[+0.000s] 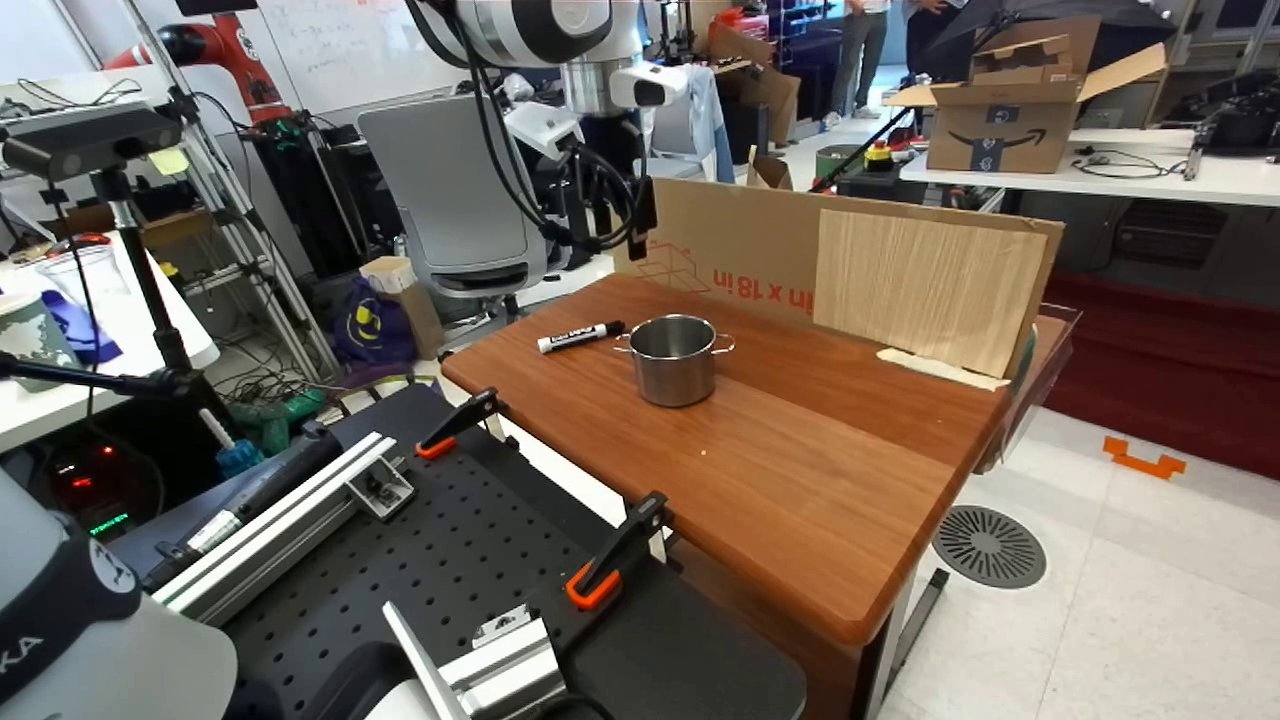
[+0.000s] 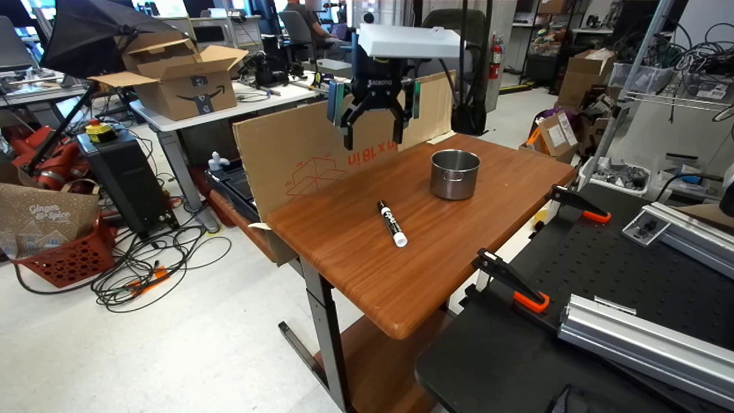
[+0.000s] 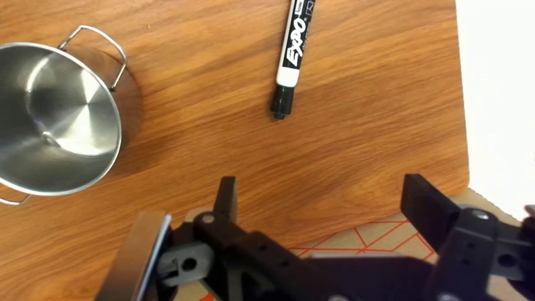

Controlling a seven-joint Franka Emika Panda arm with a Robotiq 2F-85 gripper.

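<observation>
A black-and-white Expo marker (image 3: 294,47) lies flat on the wooden table (image 1: 768,480), beside a steel pot (image 1: 674,362). The pot stands upright with a thin wire handle on either side; in the wrist view I look into the pot (image 3: 65,115), and the part of its inside that shows is empty. Above the table's far side hangs my gripper (image 2: 371,137), clear of both things. Its fingers are wide apart in the wrist view, with only bare tabletop and cardboard showing beyond the gap. In the second exterior view the marker (image 2: 392,223) lies nearer that camera than the pot.
An upright cardboard sheet (image 2: 296,162) borders the table's far edge. Two black-and-orange clamps sit at the edge facing the black perforated board (image 1: 420,540). Much of the tabletop is bare.
</observation>
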